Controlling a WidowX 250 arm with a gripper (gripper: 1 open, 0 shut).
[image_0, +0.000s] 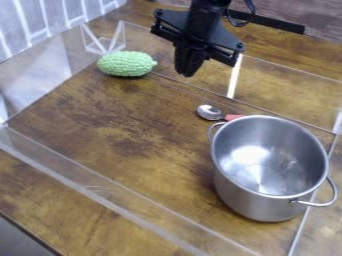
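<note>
My black gripper hangs at the top centre over the wooden table, above and to the right of a pale green bumpy gourd. Whether its fingers are apart or together is hard to make out; I see nothing held in them. A spoon with a red handle lies near the middle right, beside a large steel pot with two side handles.
Clear plastic walls border the work area. The wooden surface at the centre left is free. A white-railed edge runs along the upper left.
</note>
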